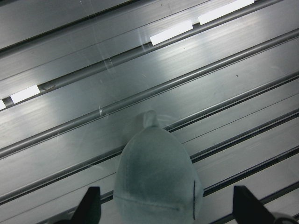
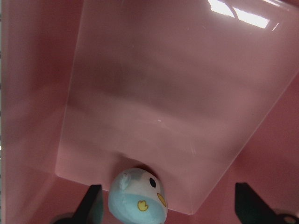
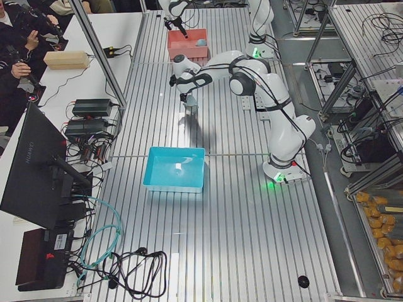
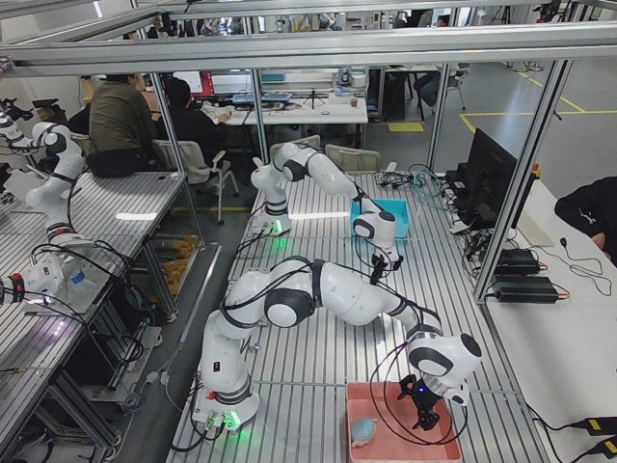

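A pale blue-grey plush toy (image 1: 156, 177) lies on the slatted metal table, also seen as a small shape (image 3: 191, 106) below my left gripper (image 3: 184, 94). In the left wrist view the open fingers stand on either side of it, not touching as far as shows. My right gripper (image 4: 422, 405) hangs over the pink bin (image 3: 179, 45), open with nothing between its fingers. In that bin lies a light blue-and-white plush bird (image 2: 138, 196), near the fingers.
An empty turquoise bin (image 3: 157, 170) sits in the middle of the table. Loose black cables (image 3: 145, 264) lie at the near left, and a monitor (image 3: 34, 170) stands beside the table. The near part of the table is mostly clear.
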